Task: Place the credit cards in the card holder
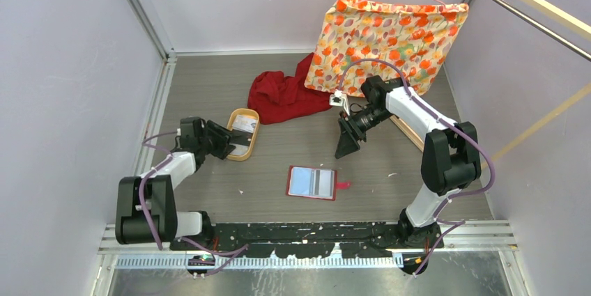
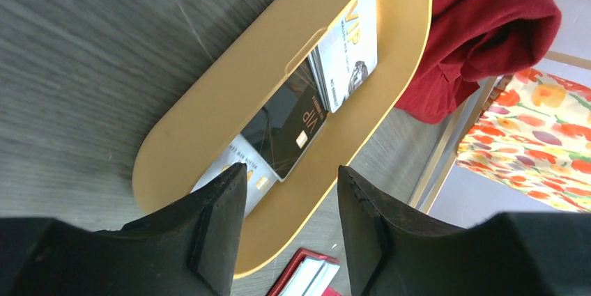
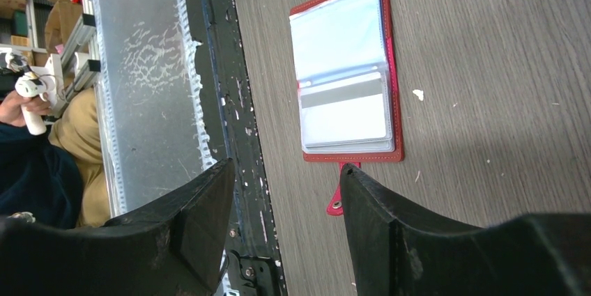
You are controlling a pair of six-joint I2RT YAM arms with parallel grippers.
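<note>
Several cards lie in a tan oval tray on the left: a black VIP card, a white VIP card stack, and a pale card partly under the black one. Over the near end of the tray hangs my left gripper, fingers apart, nothing between its fingers. The card holder, red-edged with clear sleeves, lies opened flat at the table's front middle. My right gripper is open and empty, above the table near the holder, whose red snap strap shows between the fingers.
A crumpled red cloth lies just behind the tray. Flowered fabric hangs from a pink hanger at the back right. Bare tabletop separates tray and holder.
</note>
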